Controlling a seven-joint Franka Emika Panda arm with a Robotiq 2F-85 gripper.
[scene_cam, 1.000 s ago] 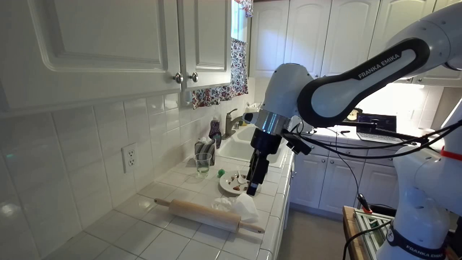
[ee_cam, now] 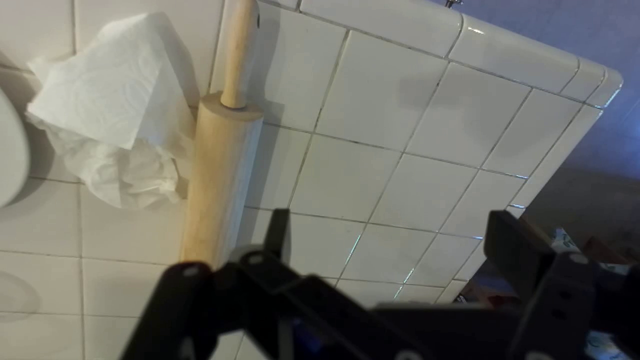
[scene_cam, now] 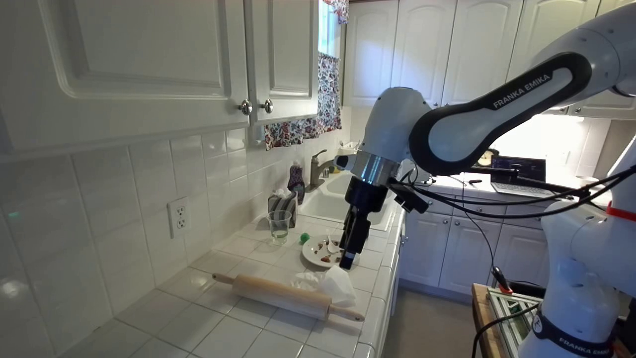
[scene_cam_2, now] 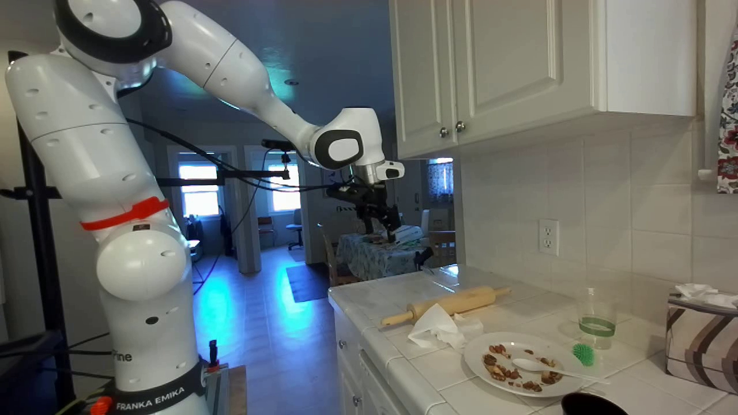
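My gripper is open, its fingers wide apart in the wrist view with only bare tile seen between them. It hangs well above the counter, pointing down. A wooden rolling pin lies across the tiles, one handle toward the counter's front edge. Crumpled white paper towels rest right beside it. Behind them stands a white plate with brown food scraps and a white plastic spoon on it. A spiky green ball and a clear cup with a green band are near the plate.
A striped tissue box stands by the wall, and the sink lies beyond. A dark round object shows at the bottom of exterior view 2. Overhead cabinets overhang the counter. Tiles beside the rolling pin are clear.
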